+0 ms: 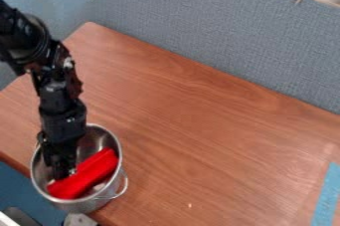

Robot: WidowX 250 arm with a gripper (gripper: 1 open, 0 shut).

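A steel pot with a wire handle stands at the lower left corner of the wooden table, holding a long red object. My black gripper reaches down into the left side of the pot, beside the red object. Its fingertips are dark and partly hidden, so whether they grip anything is unclear.
The wooden table is clear to the right and behind the pot. A grey padded barrier runs along the back, and a blue tape strip lies at the right.
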